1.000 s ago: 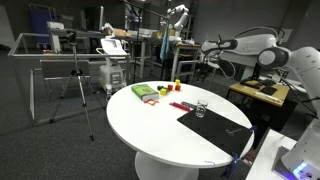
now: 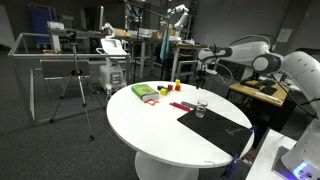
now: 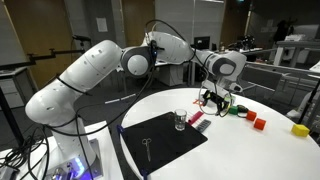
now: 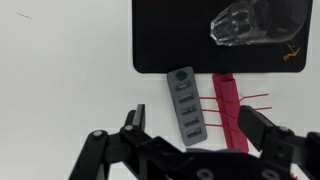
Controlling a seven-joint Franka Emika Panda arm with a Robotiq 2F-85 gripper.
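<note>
My gripper is open, with nothing between its fingers. In the wrist view, a grey strip (image 4: 186,105) with a green button lies below and between them. Beside it is a dark pink bar (image 4: 229,112) with thin red wires, close to my right-hand finger. A clear glass (image 4: 258,22) stands on the black mat (image 4: 170,45). From the second exterior view, my gripper (image 3: 214,98) hangs above the table behind the glass (image 3: 180,120), the pink bar (image 3: 196,117) and the grey strip (image 3: 204,126).
Coloured items sit further along the white table (image 2: 135,120), including a red block (image 3: 259,125) and a yellow block (image 3: 300,130). A green box (image 2: 145,91) lies near the table's far left edge. Much of the near left tabletop is bare.
The arm has swung a little to the left in exterior view 1, and its gripper end now sits lower. The objects on the table appear unmoved.
</note>
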